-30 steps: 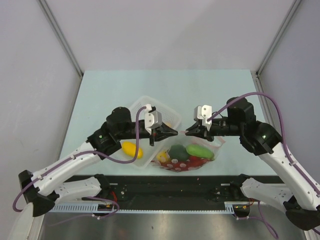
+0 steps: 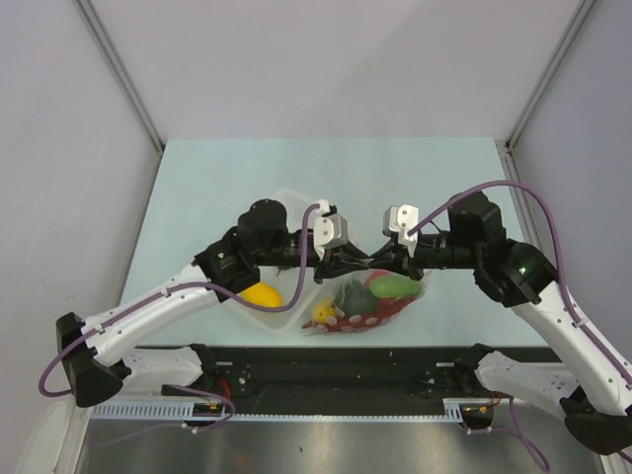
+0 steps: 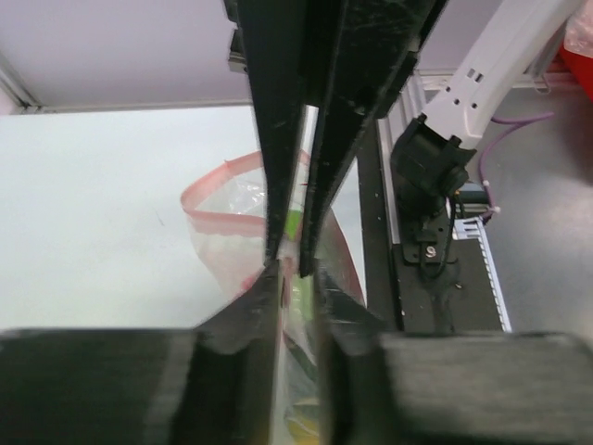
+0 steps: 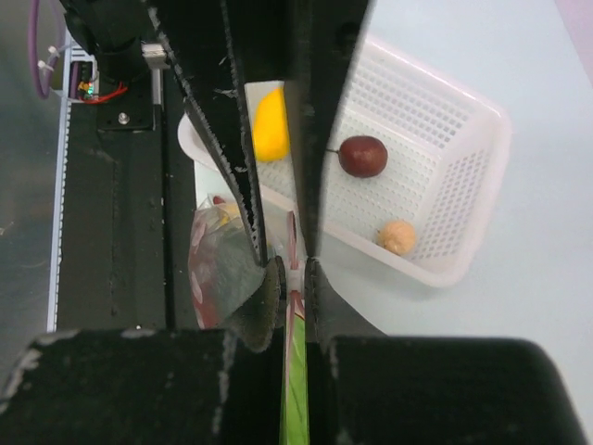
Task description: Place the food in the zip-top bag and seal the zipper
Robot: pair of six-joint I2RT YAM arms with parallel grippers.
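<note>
The zip bag (image 2: 360,306) of food lies near the table's front edge, with green, red and yellow items visible inside. My left gripper (image 2: 360,263) and right gripper (image 2: 377,259) meet fingertip to fingertip over its upper part. In the right wrist view my right gripper is shut on the bag's zipper edge. In the left wrist view my left gripper has its fingers close around the bag's edge, blurred; whether it is shut is unclear.
A white basket (image 4: 445,185) holds a yellow item (image 4: 271,125), a dark red fruit (image 4: 363,156) and a tan round item (image 4: 397,236). The back of the table is clear.
My left gripper has moved right and up to my right gripper at the bag's top. The right gripper has barely moved.
</note>
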